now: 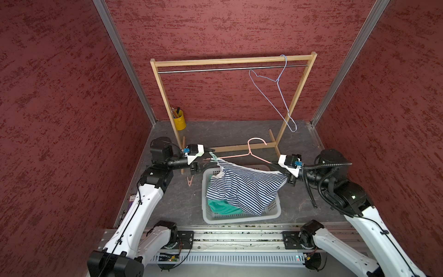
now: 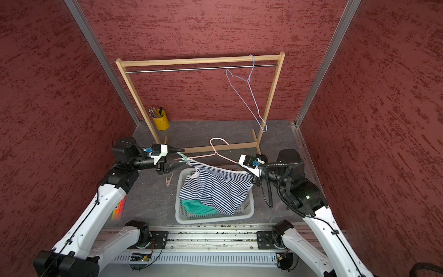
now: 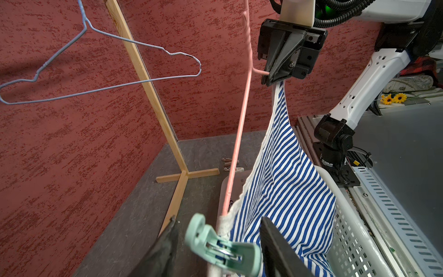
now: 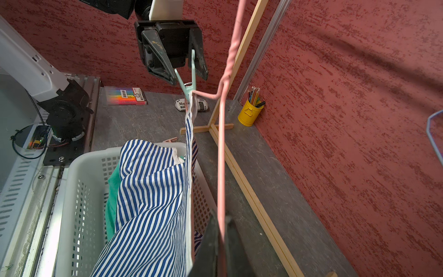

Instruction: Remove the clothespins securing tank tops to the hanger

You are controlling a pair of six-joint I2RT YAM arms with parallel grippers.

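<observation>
A striped tank top (image 1: pixel 244 189) drapes from a pink hanger (image 3: pixel 240 129) over the grey basket (image 4: pixel 78 207). A mint clothespin (image 3: pixel 221 249) clips the top's edge to the hanger's left end. My left gripper is open, its fingers on either side of that clothespin; in the right wrist view its fingertips are by the pin's upright handles. My right gripper is shut on the pink hanger at its other end, beside the top's edge. Whether another pin is under the right gripper is hidden.
A wooden rack (image 1: pixel 230 60) stands behind, with a blue hanger (image 1: pixel 272 101) on it. A pink clothespin (image 1: pixel 189 181) lies left of the basket. A yellow pencil cup (image 2: pixel 161 121) is at the back left, and green cloth (image 1: pixel 223 207) lies in the basket.
</observation>
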